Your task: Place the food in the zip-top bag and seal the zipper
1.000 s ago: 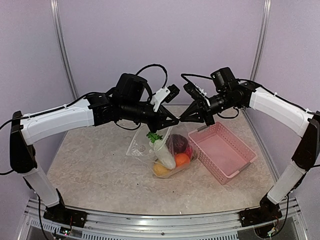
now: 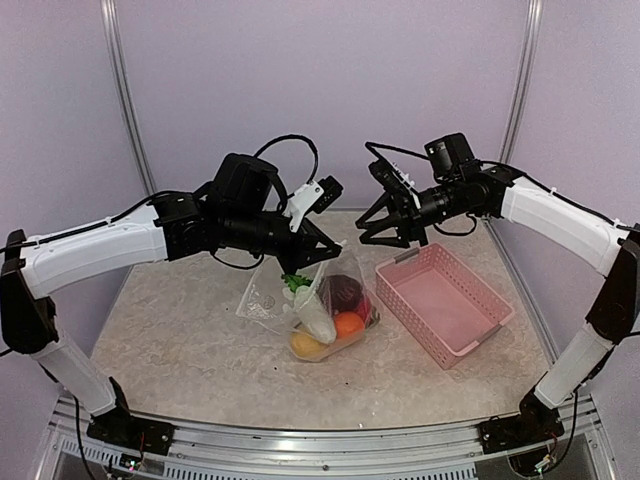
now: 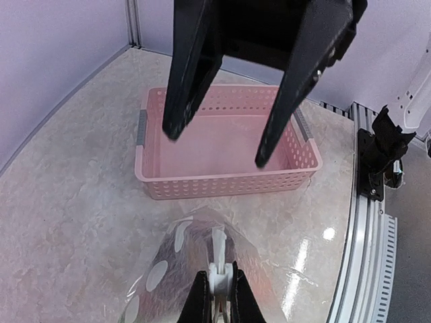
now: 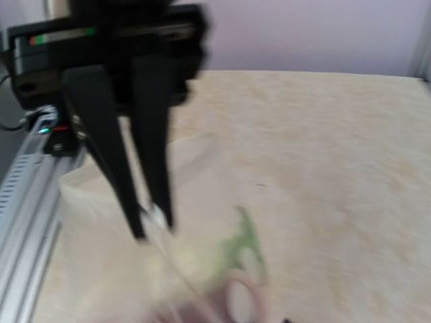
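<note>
The clear zip bag (image 2: 262, 302) stands on the table holding greens (image 2: 296, 282), a white vegetable (image 2: 312, 315), a purple item (image 2: 341, 292), an orange item (image 2: 349, 323) and a yellow one (image 2: 306, 344). My left gripper (image 2: 331, 247) is shut on the bag's top edge; its white zipper strip (image 3: 219, 245) shows between the fingers. My right gripper (image 2: 376, 222) stands open just right of and above it, apart from the bag, its two fingers large in the left wrist view. The right wrist view is blurred.
A pink plastic basket (image 2: 488, 290), empty, sits right of the bag. The table (image 2: 180, 340) is clear at the left and front.
My right gripper is now apart from the left one and has opened. My left gripper moved a little left with the bag, which shifted left with it.
</note>
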